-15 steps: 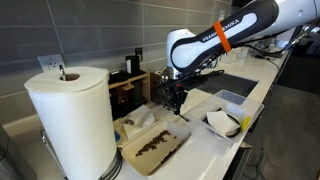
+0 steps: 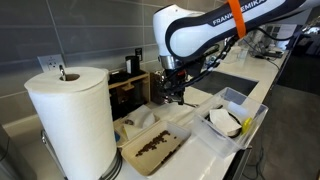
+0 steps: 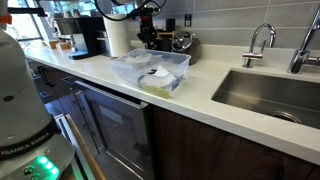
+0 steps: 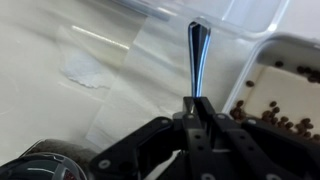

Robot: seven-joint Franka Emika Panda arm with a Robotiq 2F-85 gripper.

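In the wrist view my gripper is shut on a slim, shiny metal utensil, perhaps a spoon or a knife. The utensil (image 4: 199,58) sticks out forward from the fingertips, its dark end lying over the edge of the clear plastic bin. From exterior view 1, the gripper (image 2: 176,95) hangs above the counter, behind the tray and left of the bin; the utensil is too small to make out well there. A shallow tray (image 4: 240,95) with scattered brown beans (image 4: 282,120) lies to the right in the wrist view.
The clear bin (image 2: 262,108) holds a white plate and a dark item near the counter's front edge. A paper towel roll (image 2: 75,125) stands at the left. A white paper (image 4: 88,72) lies on the counter. The sink (image 3: 270,98) is far right.
Over the last second the arm has moved left and toward the exterior camera, with the gripper a little higher. The tray has stayed where it was, but the bin has shifted slightly to the right.
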